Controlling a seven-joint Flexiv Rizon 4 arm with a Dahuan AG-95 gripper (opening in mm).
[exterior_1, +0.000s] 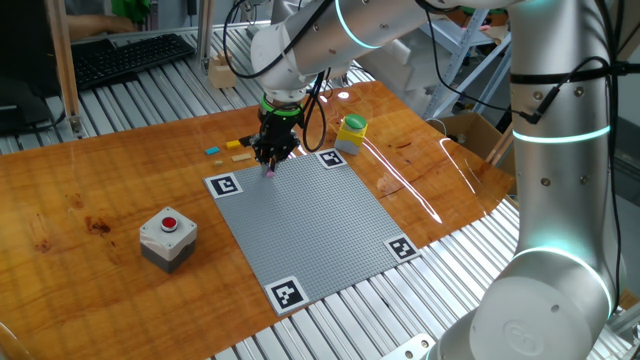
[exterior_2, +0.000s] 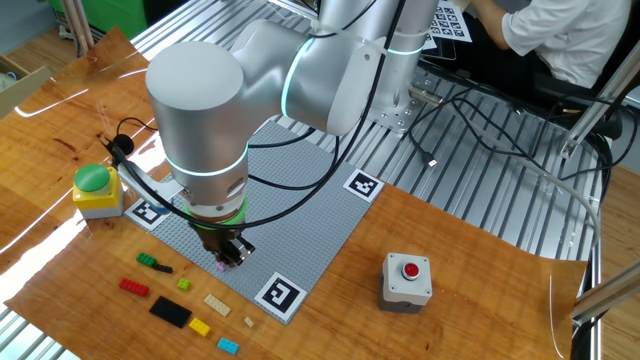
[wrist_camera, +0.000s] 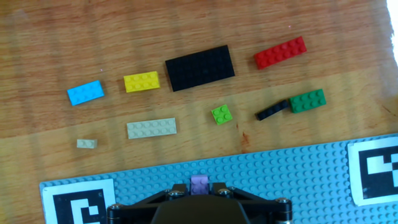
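Observation:
A small purple brick (wrist_camera: 199, 184) sits between the fingertips of my gripper, which is shut on it; a finger stands close against each side. The brick is over the edge of the grey studded baseplate (exterior_1: 310, 220) nearest the loose bricks, between two corner markers. Whether it touches the studs cannot be told. In exterior view 2 only a bit of the purple brick (exterior_2: 221, 266) shows under the gripper (exterior_2: 228, 262).
Loose on the wood beyond the plate lie several bricks, among them black (wrist_camera: 200, 68), red (wrist_camera: 280, 52), lime (wrist_camera: 221, 114) and beige (wrist_camera: 152, 128). A red-button box (exterior_1: 168, 238) and a green-button box (exterior_1: 351, 133) flank the plate, whose remaining surface is bare.

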